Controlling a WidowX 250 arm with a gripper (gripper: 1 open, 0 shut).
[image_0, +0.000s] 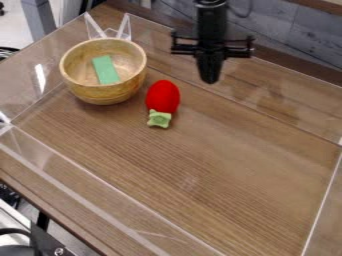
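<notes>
My gripper (211, 55) hangs over the back middle of the wooden table (227, 180), a dark arm with its fingertips pointing down, blurred; it looks shut, with nothing visible between its fingers. In front of it and to the left lie a red oval object (163, 96) and, just before that, a small light green block (159, 119). A wooden bowl (83, 83) at the back left holds a green rectangular block (107, 69).
The right half and front of the table are clear. A raised edge or wall runs along the back, and white objects and cables show beyond the left edge.
</notes>
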